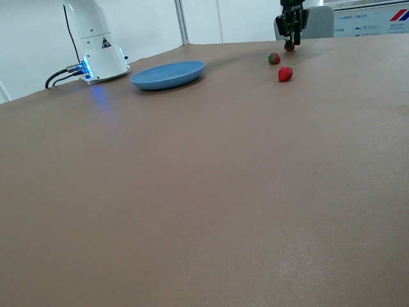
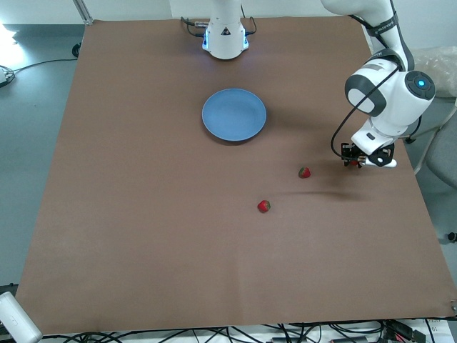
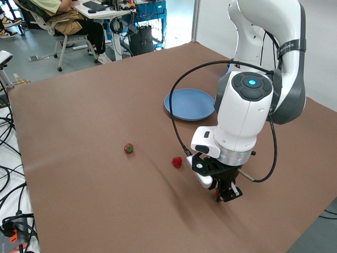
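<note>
My black gripper (image 2: 356,160) (image 1: 293,33) (image 3: 222,190) is low at the table's right side, on or just around a strawberry (image 1: 289,47) that is mostly hidden by it; whether the fingers are open or shut is unclear. Two more strawberries lie apart on the brown table: one (image 2: 304,173) (image 1: 274,59) near the gripper, another (image 2: 263,206) (image 1: 285,73) farther toward the middle. A blue plate (image 2: 234,114) (image 1: 167,75) (image 3: 190,104) lies empty behind them, left of the gripper in the left view.
The white robot pedestal (image 2: 225,39) stands at the table's back. Cables (image 2: 235,333) run along the front edge, beside a white cylinder (image 2: 19,319) at the corner. Most of the brown tabletop (image 2: 164,229) is clear.
</note>
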